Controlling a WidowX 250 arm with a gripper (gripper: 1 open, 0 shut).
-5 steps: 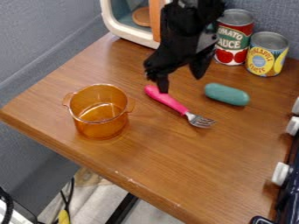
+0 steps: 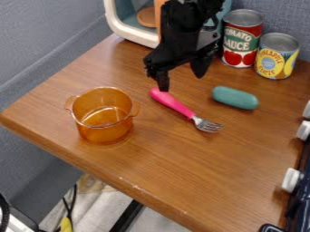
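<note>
My black gripper (image 2: pixel 179 71) hangs over the back middle of the wooden table (image 2: pixel 145 181), its fingers spread open with nothing seen between them. Below it lies a fork with a pink handle (image 2: pixel 172 103) and a metal head pointing to the front right. A teal oblong object (image 2: pixel 235 98) lies to its right. An amber transparent pot (image 2: pixel 103 118) with two small handles stands at the left.
A tomato sauce can (image 2: pixel 241 45) and a yellow can (image 2: pixel 276 59) stand at the back right. A white-and-teal box (image 2: pixel 121 25) is at the back. A dark appliance with white knobs lines the right edge. The front middle is clear.
My gripper has moved slightly to the left, still just above the handle end of the pink-handled fork. The objects on the table have not visibly moved.
</note>
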